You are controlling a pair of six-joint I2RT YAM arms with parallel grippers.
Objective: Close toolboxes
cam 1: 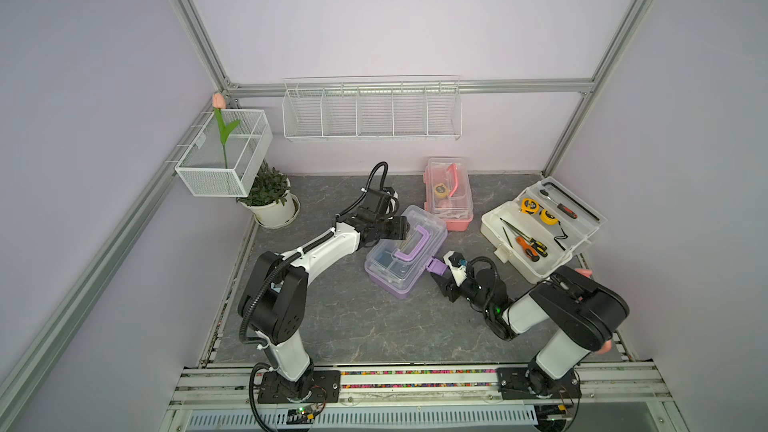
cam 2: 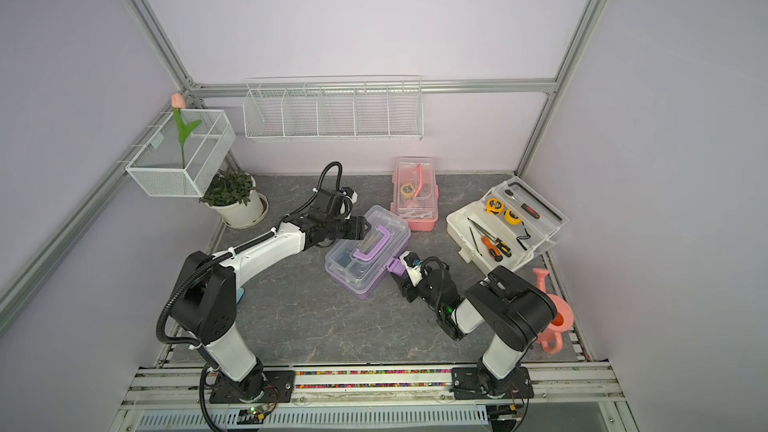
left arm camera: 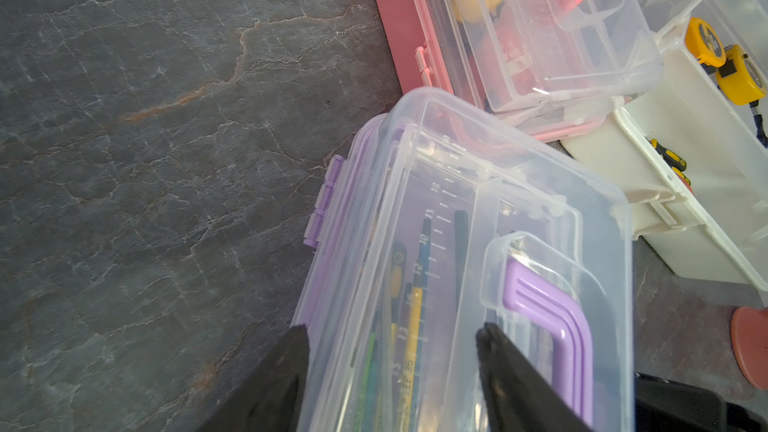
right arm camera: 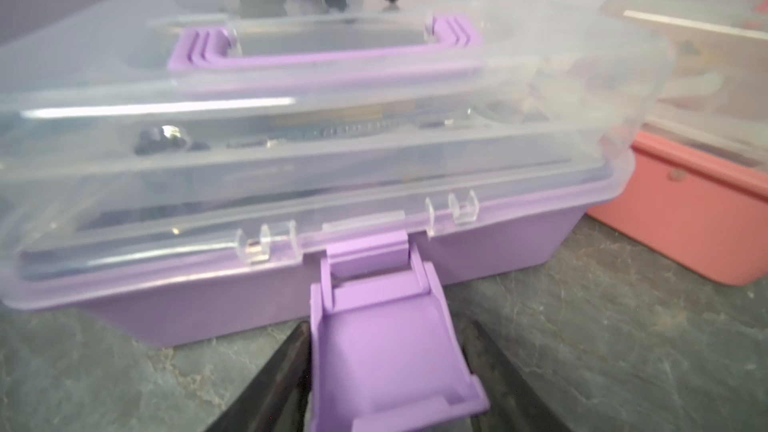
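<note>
The purple toolbox [cam 1: 388, 268] lies mid-table with its clear lid down, rulers showing through it in the left wrist view. My left gripper hangs over the lid, part open, nothing seen gripped. At the front side, my right gripper is around the purple latch [right arm camera: 384, 344], which hangs out from the box; whether it is clamped is unclear. The pink toolbox [cam 2: 412, 212] at the back has its lid down. The cream toolbox [cam 2: 464, 236] on the right lies open, showing tapes and screwdrivers.
A potted plant [cam 1: 272, 208] stands back left under a wire basket [cam 1: 208, 180] with a tulip. A pink watering can [cam 2: 552, 328] sits at the front right beside the right arm. The front middle of the table is clear.
</note>
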